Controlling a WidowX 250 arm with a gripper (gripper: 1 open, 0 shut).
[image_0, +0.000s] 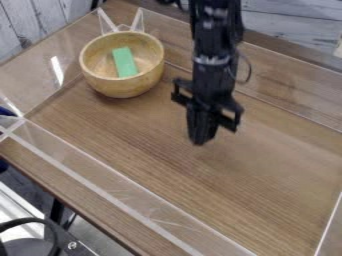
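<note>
My gripper is a dark, blurred shape hanging low over the middle of the wooden table, with no object visible at it; it looks shut. To its upper left, a tan round bowl holds a green block.
A white pointed object stands behind the bowl at the back edge. A black cable or curved part is at the lower left, off the table. The front and right of the table are clear.
</note>
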